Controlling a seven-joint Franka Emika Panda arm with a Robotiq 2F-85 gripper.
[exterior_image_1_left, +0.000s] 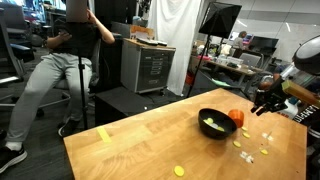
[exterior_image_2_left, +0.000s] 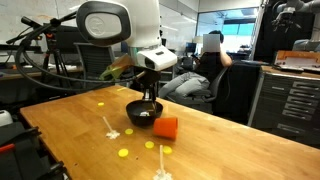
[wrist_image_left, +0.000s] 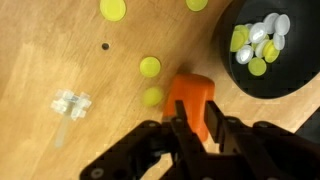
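An orange cup (exterior_image_1_left: 237, 117) is beside the black bowl (exterior_image_1_left: 217, 125) on the wooden table. It appears to lie on its side (exterior_image_2_left: 166, 127) in the second exterior view. Yellow and white pieces (wrist_image_left: 265, 38) are inside the bowl, as the wrist view shows. My gripper (exterior_image_1_left: 262, 106) is to the right of the cup in the first exterior view, apart from it. Seen from the wrist, the dark fingers (wrist_image_left: 212, 112) are parted and overlap the near part of the cup (wrist_image_left: 197, 88), which is not held.
Yellow discs (wrist_image_left: 150, 66) are scattered near the cup, along with white stick-like pieces (wrist_image_left: 70, 105). A lone yellow disc (exterior_image_1_left: 179, 171) sits nearer the front edge. Much of the table's left half is bare in the first exterior view.
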